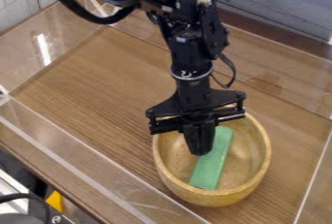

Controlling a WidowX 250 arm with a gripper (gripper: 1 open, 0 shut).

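A yellow round bowl (pixel 247 179) stands at the lower right of the wooden table, with a flat green block (pixel 212 168) lying inside it. My black gripper (pixel 199 143) hangs over the upper left part of the bowl, its fingertips pointing down near the upper end of the block. It is shut, and I see nothing held between its fingers; the tips are partly hard to make out against the dark body.
The wooden tabletop (pixel 91 92) is clear to the left and behind. Low transparent walls edge it at left and right. A pale wall runs along the back.
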